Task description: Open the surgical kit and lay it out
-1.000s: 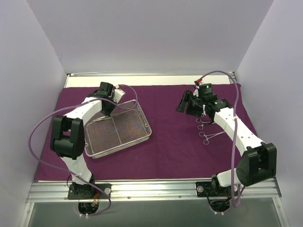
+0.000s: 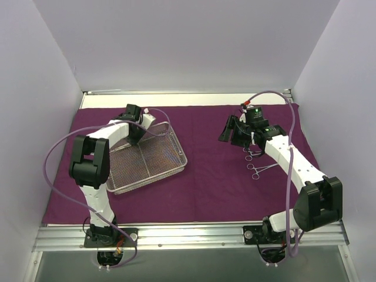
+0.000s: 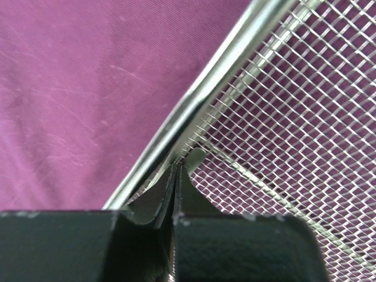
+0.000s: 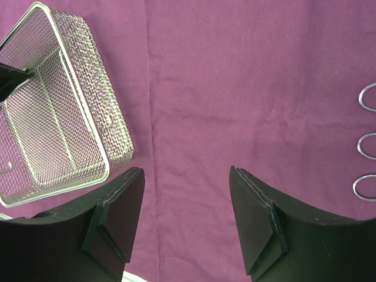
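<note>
The wire mesh basket (image 2: 154,158) stands on the left half of the purple cloth. At its far wall my left gripper (image 2: 134,143) reaches down inside, its fingers (image 3: 191,197) closed together. A thin metal instrument (image 3: 195,157) shows its rounded end just past those fingertips, close against the basket wall; most of it is hidden by the gripper. Over the cloth to the right hangs my right gripper, wide open and empty. Ring-handled clamps (image 2: 255,175) lie beyond it on the right, partly covered by the right arm in the top view.
Bare purple cloth (image 2: 208,182) lies between the basket and the clamps. The basket's rim (image 3: 194,103) stands right beside the left fingers. Purple cables (image 2: 44,158) loop over both arms, and grey walls bound the sides and back.
The left forearm has shifted slightly right, while its fingers stay near the basket's far wall. The basket has moved a very little. The right arm has sunk slightly.
</note>
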